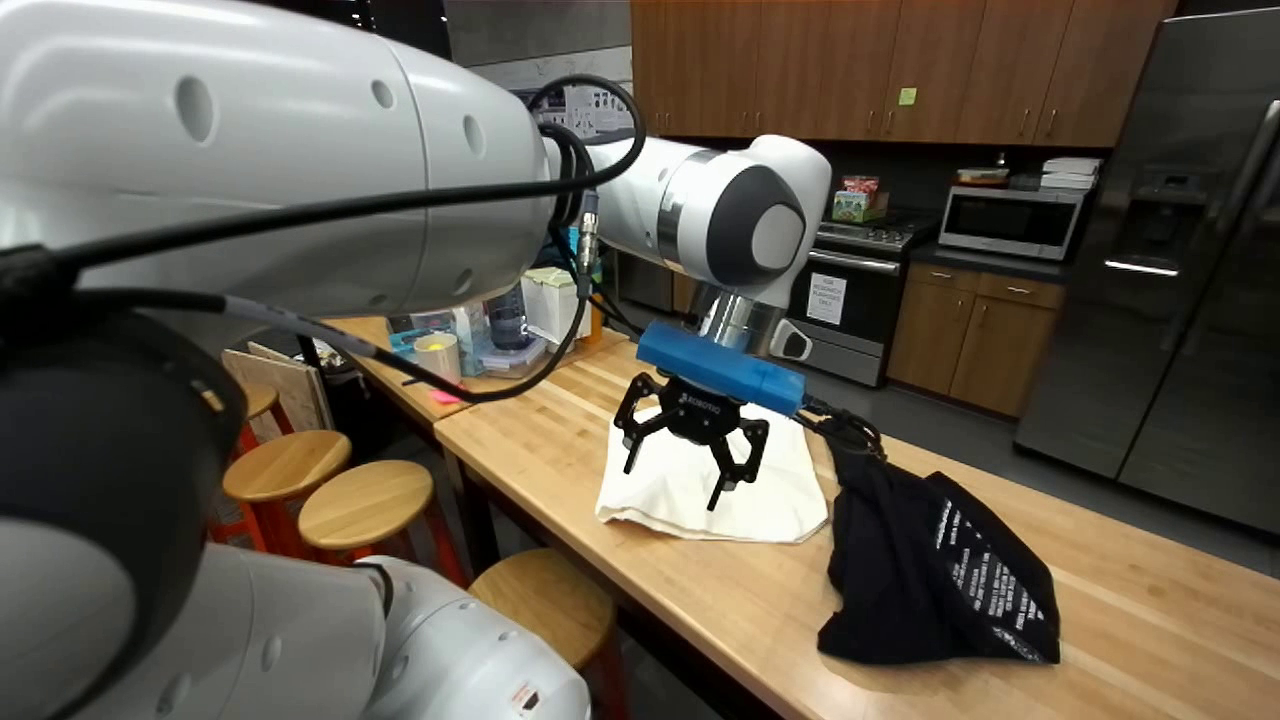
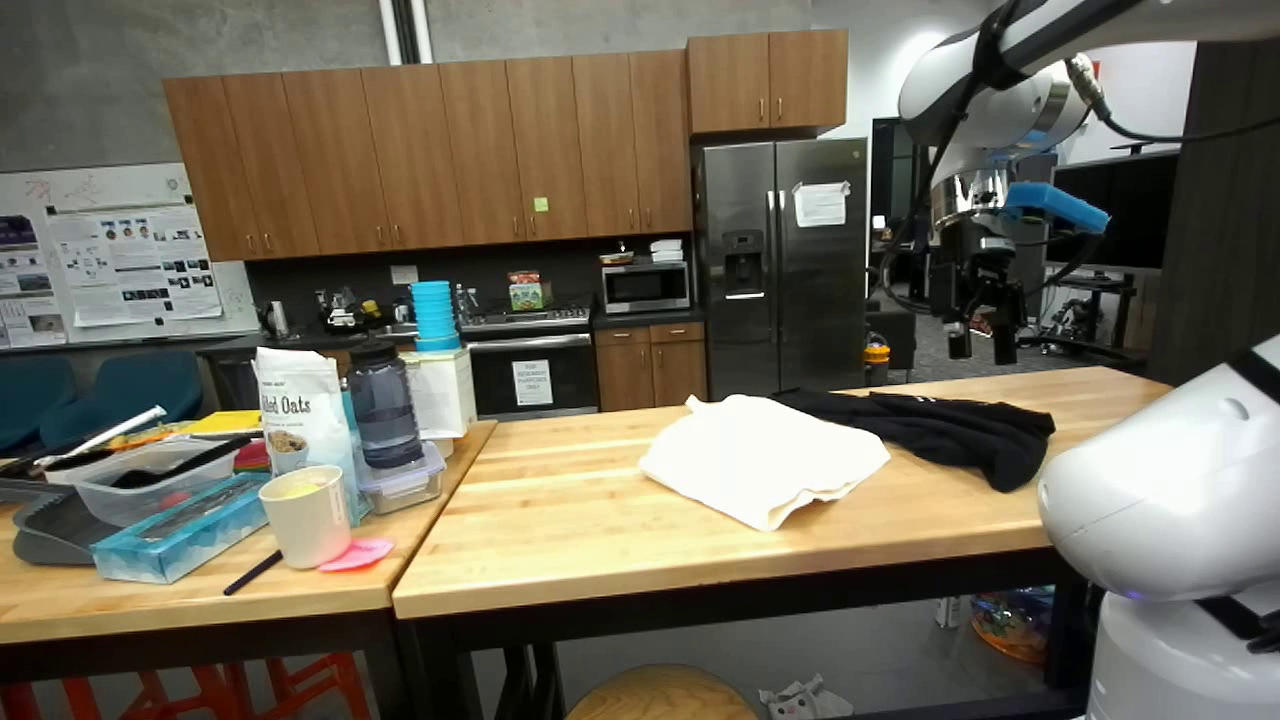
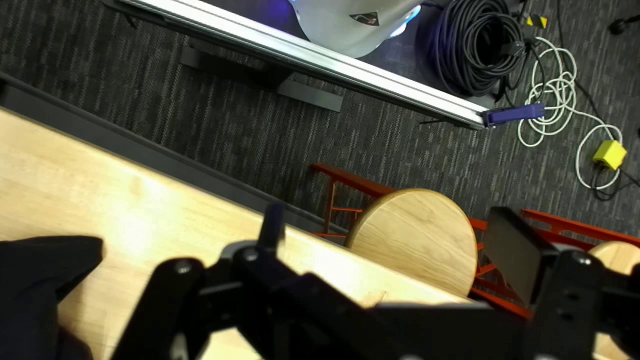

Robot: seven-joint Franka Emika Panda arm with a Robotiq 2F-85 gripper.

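My gripper [image 1: 669,482] hangs in the air above the wooden table, its fingers spread wide with nothing between them. A folded white cloth [image 2: 768,458] lies flat on the tabletop. Beside it rests a crumpled black garment [image 1: 942,564] with white lettering on one side. In exterior view 2 the gripper [image 2: 981,348] shows well above the table and the black garment [image 2: 948,434]. From the wrist, one finger [image 3: 273,228] stands over the table edge and the other over a stool; a corner of the black garment [image 3: 45,288] shows at lower left.
Round wooden stools [image 3: 417,240] stand along the table's edge. A side table carries a white cup [image 2: 305,516], an oats bag [image 2: 304,414], a dark jar [image 2: 381,408] and containers. The tabletop [image 2: 540,528] left of the white cloth is bare.
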